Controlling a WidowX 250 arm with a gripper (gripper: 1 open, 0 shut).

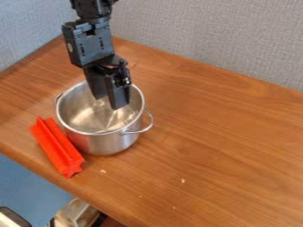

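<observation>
My black gripper (112,96) hangs open from the top of the view, its fingers over and partly down into the mouth of a steel pot (104,137) with two side handles. I cannot make out anything held between the fingers. The inside of the pot is partly hidden by the gripper. A red ridged plastic piece lies on the wooden table (219,142) beside the pot, at its front left, near the table's edge.
The right half and back of the table are clear. Grey textured walls stand behind it. Past the front-left edge, a metal object (76,215) is partly visible at the bottom of the view.
</observation>
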